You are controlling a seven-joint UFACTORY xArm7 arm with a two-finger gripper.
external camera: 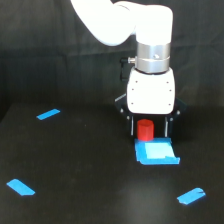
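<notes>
A small red block [146,130] stands at the back edge of a blue-and-white patch [157,159] on the dark table. My white gripper [150,128] points down from above, low over the table at the block. Its dark fingers look spread wide, one to the left of the block and one to the right, with a gap on the right side. Whether the block lies exactly between the fingers or a little in front of them cannot be told against the dark background.
Blue tape strips lie on the black table: one at the back left [48,114], one at the front left [20,187] and one at the front right [190,196]. The table's left and middle are otherwise clear.
</notes>
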